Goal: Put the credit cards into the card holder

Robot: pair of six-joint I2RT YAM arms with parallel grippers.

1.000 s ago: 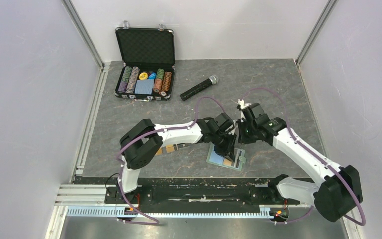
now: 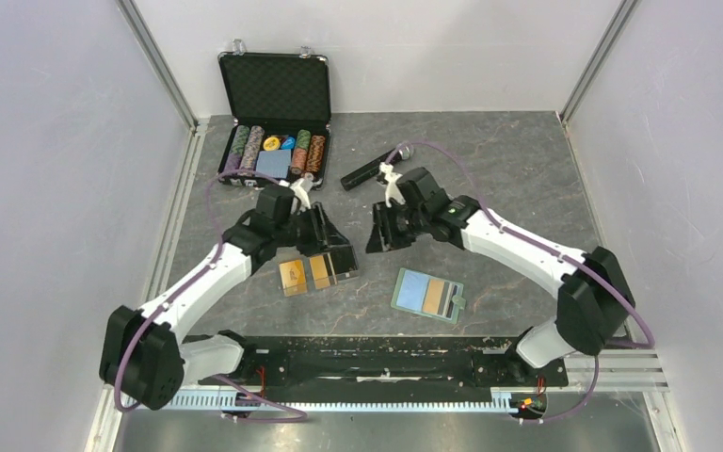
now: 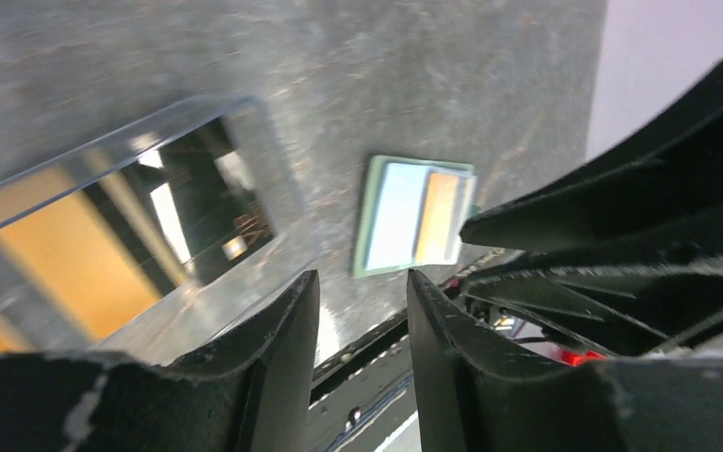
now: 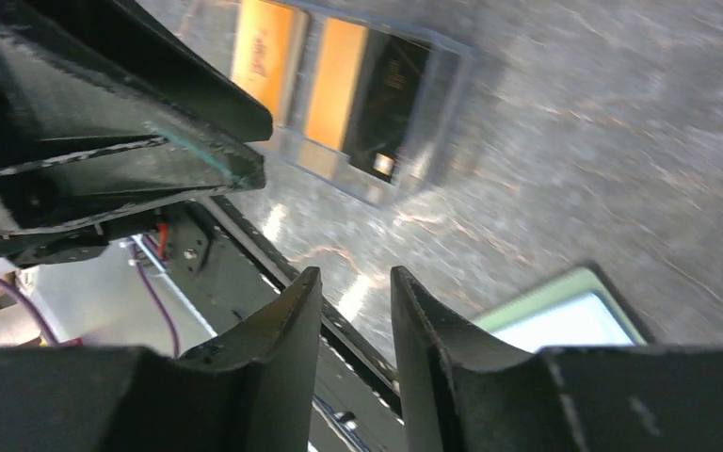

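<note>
The green-edged card holder lies flat at the front centre-right, with a light-blue, a tan and darker strips on its face. To its left stands a clear tray; orange-tan cards and a black card are inside. Close above the tray's right part, my left gripper is open and empty. My right gripper, between tray and holder and above the table, also has a gap between its fingers, with nothing in it.
At the back left stands an open case of poker chips. A microphone lies behind my right gripper. The two grippers are near each other. Bare table stretches across the right side.
My left gripper has swung left from above the card holder to the clear tray. The right gripper has also moved left, towards the middle. The card holder stays in place, now uncovered.
</note>
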